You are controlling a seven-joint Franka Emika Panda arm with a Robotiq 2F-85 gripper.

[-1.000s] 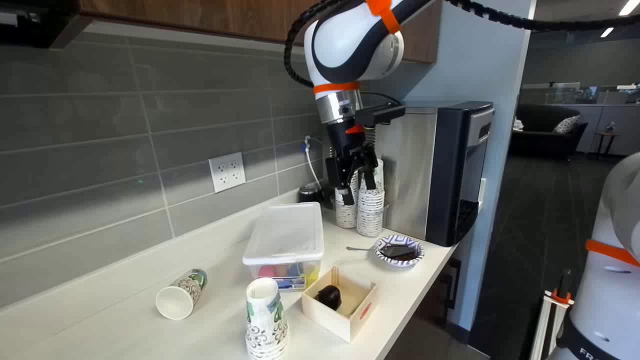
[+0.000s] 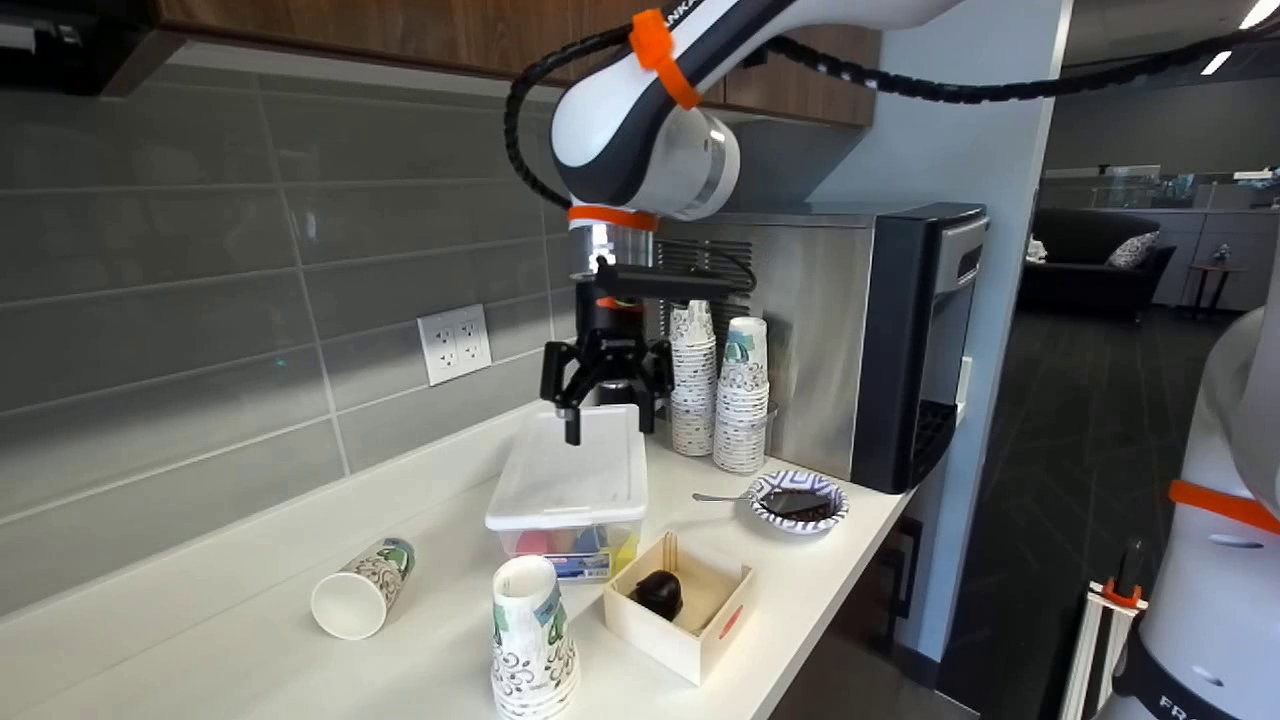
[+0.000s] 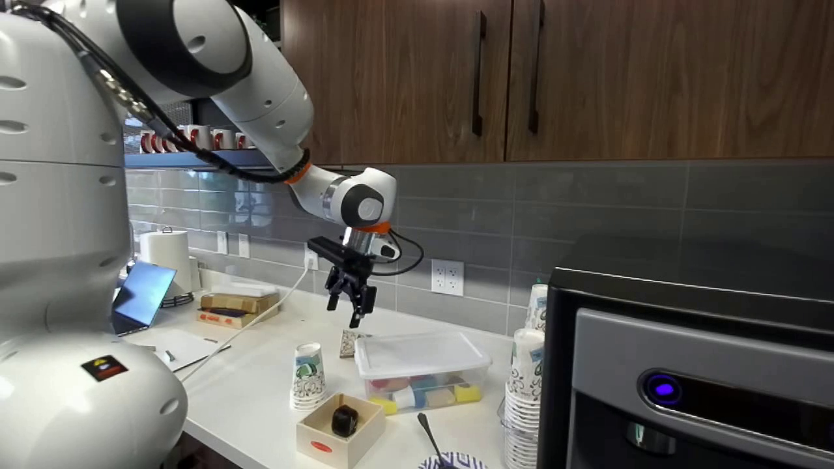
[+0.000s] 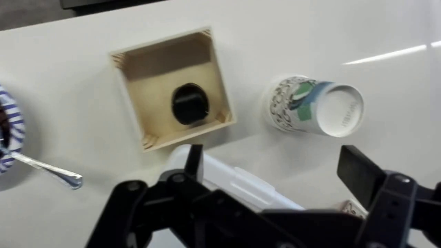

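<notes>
My gripper (image 2: pixel 611 420) hangs open above the lidded plastic bin (image 2: pixel 573 466), its fingers spread and nothing between them. In the wrist view the black fingers (image 4: pixel 360 175) are far apart, with bare counter and part of the bin's lid (image 4: pixel 248 186) below. A stack of upside-down paper cups (image 4: pixel 316 105) stands by the wooden box (image 4: pixel 221 76), which has a round black object (image 4: pixel 190 103) inside. One paper cup (image 2: pixel 363 588) lies on its side near the wall. A patterned bowl (image 2: pixel 830 488) with dark contents and a spoon (image 2: pixel 720 497) sits towards the dispenser.
Two tall cup stacks (image 2: pixel 741 414) stand against the steel dispenser (image 2: pixel 816 348). Wall cabinets (image 3: pixel 406 86) overhang the counter. Beyond the cups lie a laptop (image 3: pixel 144 293) and a paper towel roll (image 3: pixel 168 258). Counter space around the lying cup is clear.
My arm has swung left in exterior view 1, from in front of the tall cup stacks to over the bin, and the gripper has turned. The objects on the counter have stayed put.
</notes>
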